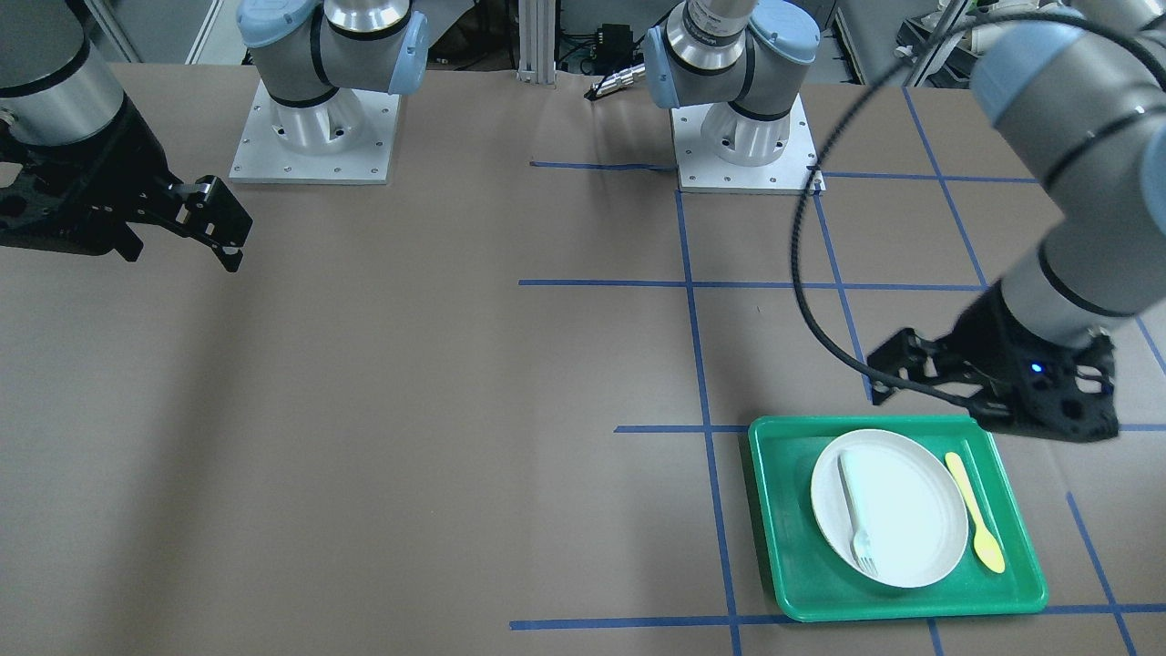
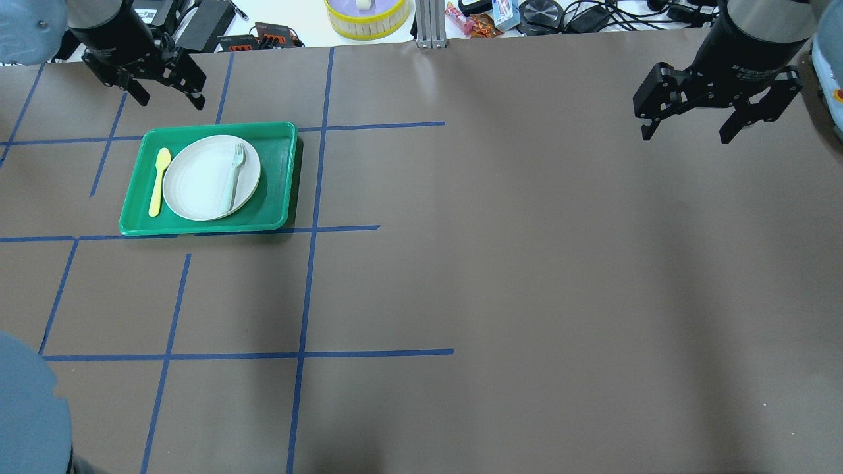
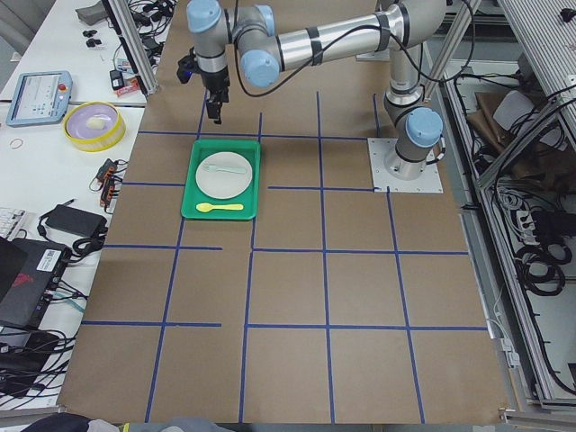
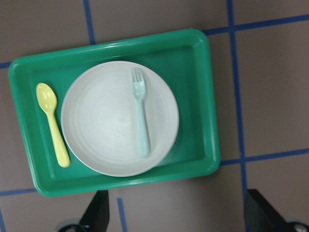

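Observation:
A green tray (image 4: 193,63) holds a white plate (image 4: 101,121) with a pale mint fork (image 4: 142,130) lying on it. A yellow spoon (image 4: 59,145) lies in the tray beside the plate. My gripper is above and just off one long side of the tray, its fingers standing wide apart at the bottom corners of the left wrist view, nothing between them. In the top view it appears at upper left, clear of the tray.
Bare tabletop marked with blue tape lines surrounds the tray, with wide clear table (image 2: 514,261) to its side. Another arm's black gripper (image 2: 711,95) hangs at the upper right in the top view. A cluttered white bench lies beyond the table edge.

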